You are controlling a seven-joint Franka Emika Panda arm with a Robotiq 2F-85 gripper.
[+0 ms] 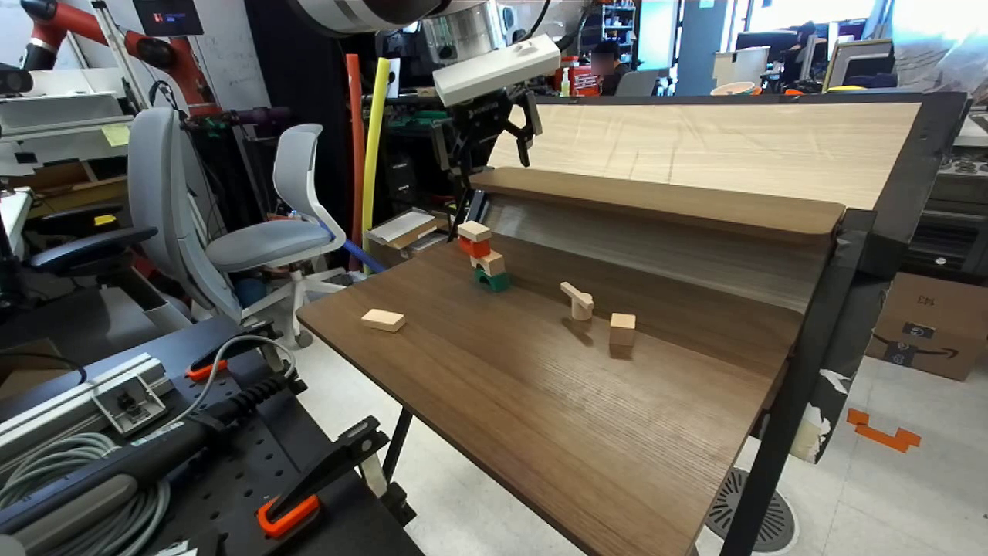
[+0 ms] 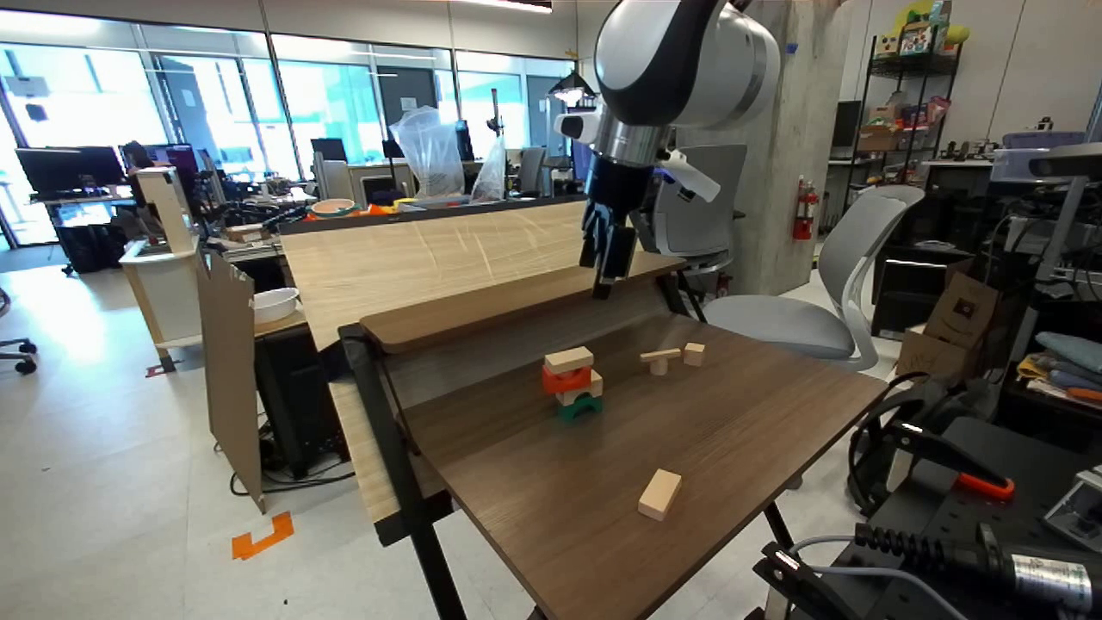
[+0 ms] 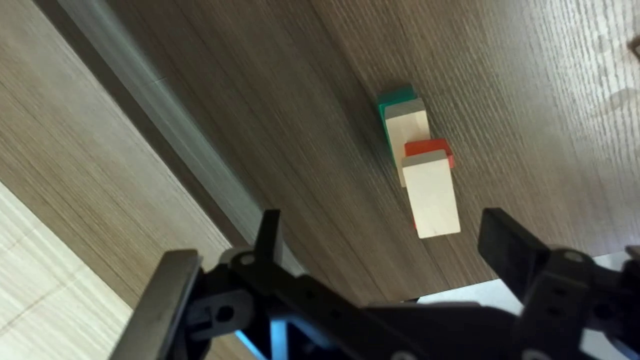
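On the desk stands a staggered stack: a green arch [image 1: 492,281] at the bottom, a wooden block [image 1: 488,264] over it, then a red block [image 1: 475,247], and a plain wooden block [image 3: 432,196] on top. My gripper [image 1: 493,159] hangs well above the stack, its fingers wide apart and empty. In the wrist view the fingers [image 3: 270,234] lie to either side of and below the stack, touching none of it. Elsewhere on the desk are a flat wooden block [image 2: 660,494], a wooden cube [image 1: 622,329], and a cylinder [image 1: 580,311] with a thin bar [image 1: 576,293] across its top.
A raised shelf [image 1: 667,205] runs along the back of the brown desk [image 1: 519,389], with a pale panel [image 1: 741,139] behind. The front and middle of the desktop are largely bare. A black cart [image 1: 231,445] with tools stands beside the desk.
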